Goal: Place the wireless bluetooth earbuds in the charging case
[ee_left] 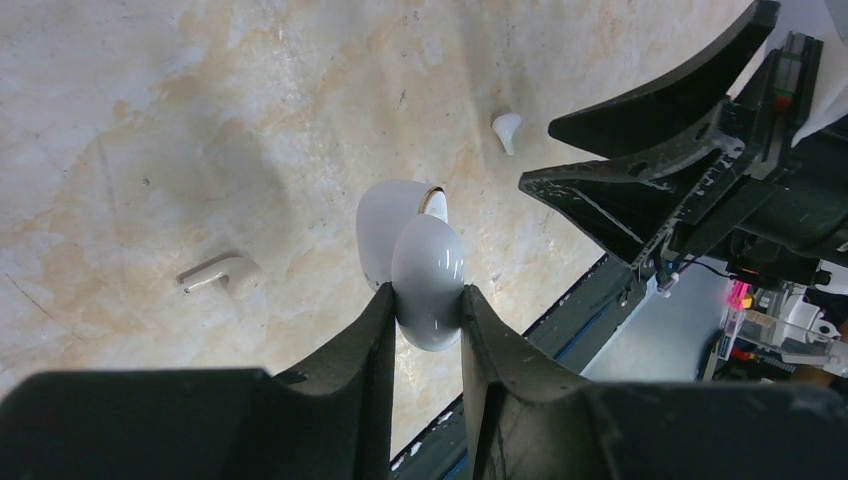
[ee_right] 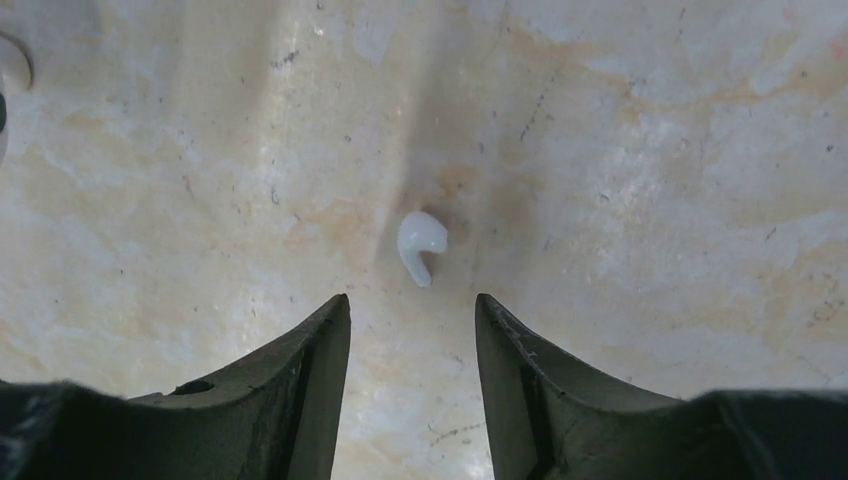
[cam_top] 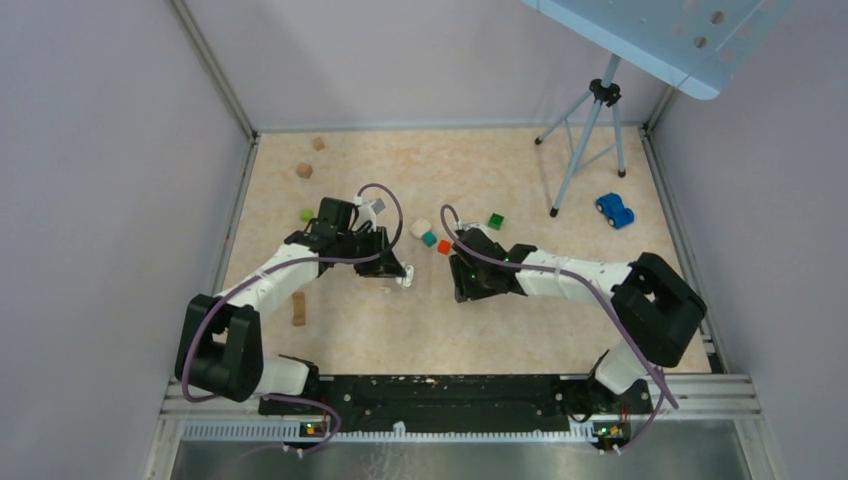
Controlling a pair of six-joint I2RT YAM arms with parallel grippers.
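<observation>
The white charging case [ee_left: 428,285], its lid standing open, is clamped in my left gripper [cam_top: 401,273], a little above the table. One white earbud [ee_left: 225,275] lies on the table left of the case in the left wrist view. A second earbud [ee_left: 507,128] rests on the other side, near the fingertips [ee_left: 585,130] of my right gripper. In the right wrist view, an earbud [ee_right: 422,235] lies beyond the open right gripper, roughly in line with the gap between its fingers and touching neither. From above, the right gripper hides that earbud.
Small coloured blocks sit just behind the grippers, among them a red block [cam_top: 444,247] and a teal block [cam_top: 429,239]. A wooden block [cam_top: 299,309] lies at the left. At the back right stand a tripod [cam_top: 590,135] and a blue toy car [cam_top: 614,210]. The front middle is clear.
</observation>
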